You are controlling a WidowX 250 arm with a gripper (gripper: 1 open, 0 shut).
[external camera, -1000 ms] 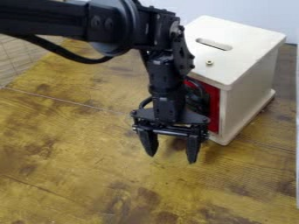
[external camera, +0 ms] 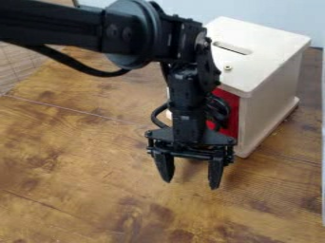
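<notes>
My black gripper hangs low over the wooden floor in front of a pale wooden box, fingers pointing down and spread apart with nothing between them. The box has a slot and a small knob on top and a red front panel, mostly hidden behind my wrist and cables.
The wooden surface is clear to the left and in front of the gripper. A white wall stands behind the box, and a pale tiled area shows at the far left.
The arm and gripper have moved slightly right and down compared with a second ago, with the fingers still apart. The box has not moved.
</notes>
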